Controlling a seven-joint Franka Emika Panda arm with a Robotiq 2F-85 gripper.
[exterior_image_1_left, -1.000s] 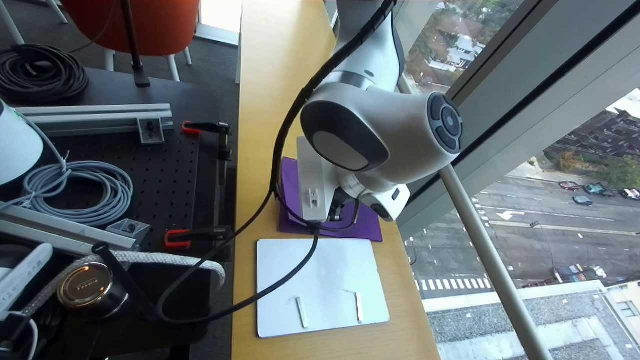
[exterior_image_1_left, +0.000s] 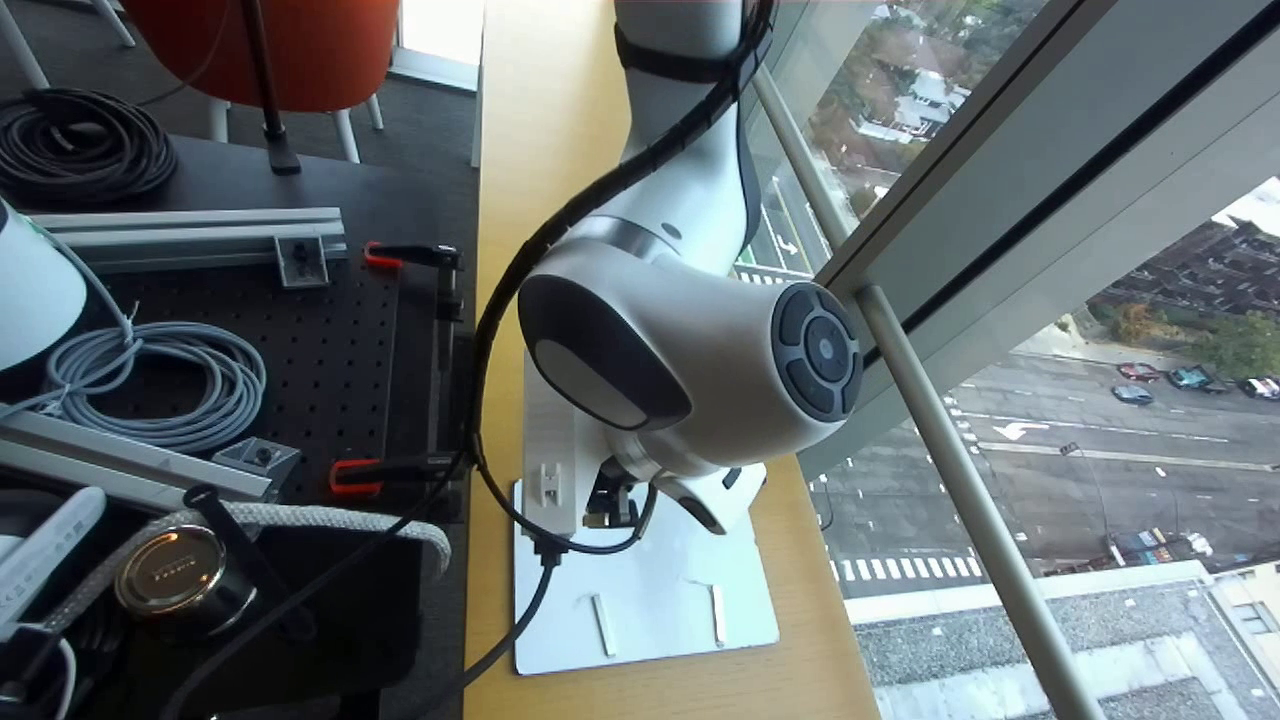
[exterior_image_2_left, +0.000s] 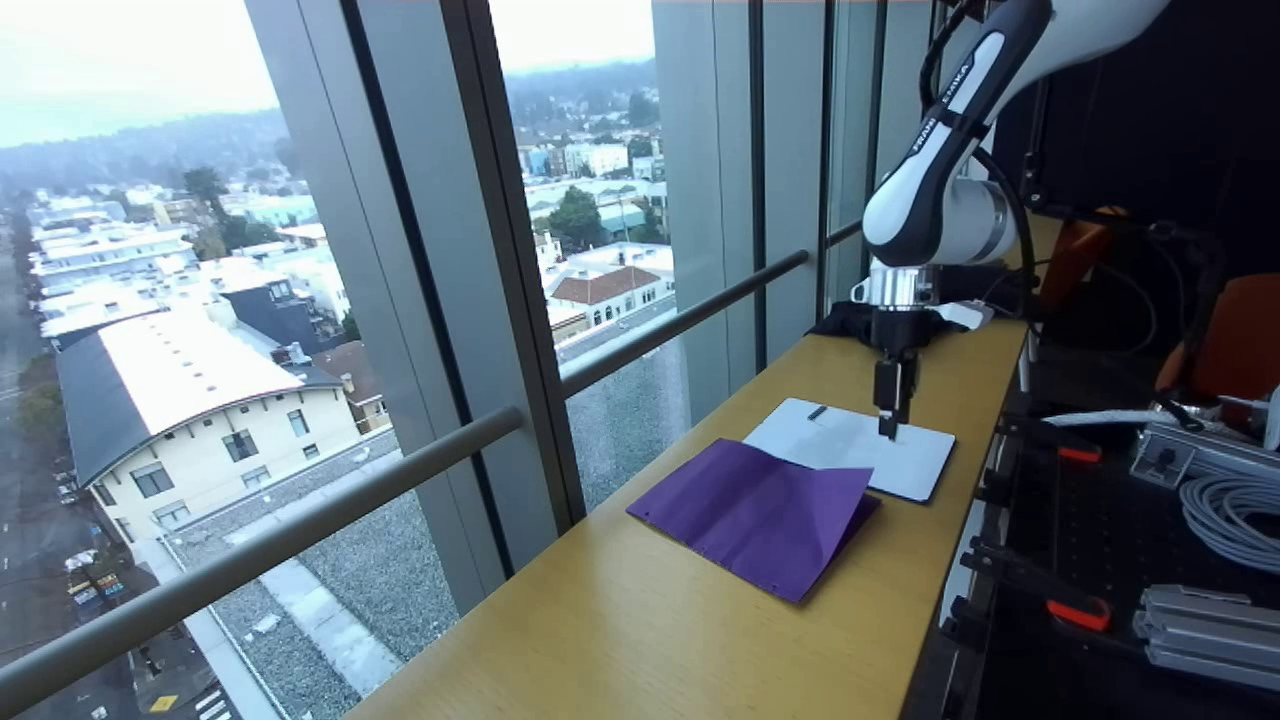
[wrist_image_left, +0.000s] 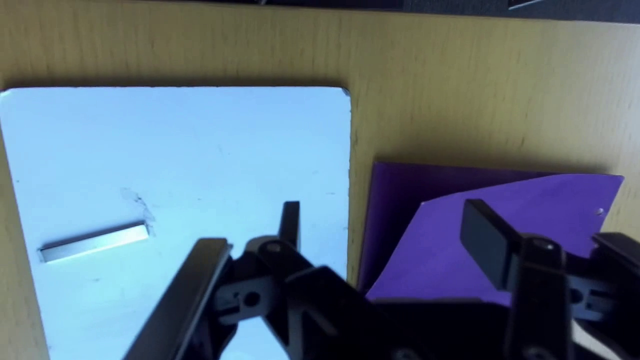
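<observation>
A purple folded sheet (exterior_image_2_left: 756, 504) lies on the wooden ledge, one top flap lifted at a corner; in the wrist view its upper layer (wrist_image_left: 510, 210) sits askew over the darker lower one. Beside it is a white board (wrist_image_left: 240, 150) with a thin pale strip (wrist_image_left: 96, 242) on its face. Exterior view 1 shows two such strips, and there the arm hides the purple sheet. My gripper points down, its fingers apart with nothing visible between them. From exterior view 2 the gripper (exterior_image_2_left: 890, 422) appears above the white board.
The window rail (exterior_image_2_left: 684, 322) runs along one side of the ledge. Opposite, a black table (exterior_image_1_left: 348, 360) carries clamps, a cable coil (exterior_image_1_left: 180, 390) and metal profiles. Bare wood (exterior_image_2_left: 672, 642) lies in front of the purple sheet in exterior view 2.
My arm has moved down and slightly left in exterior view 1, from over the purple sheet to over the upper part of the white board. The board has stayed put.
</observation>
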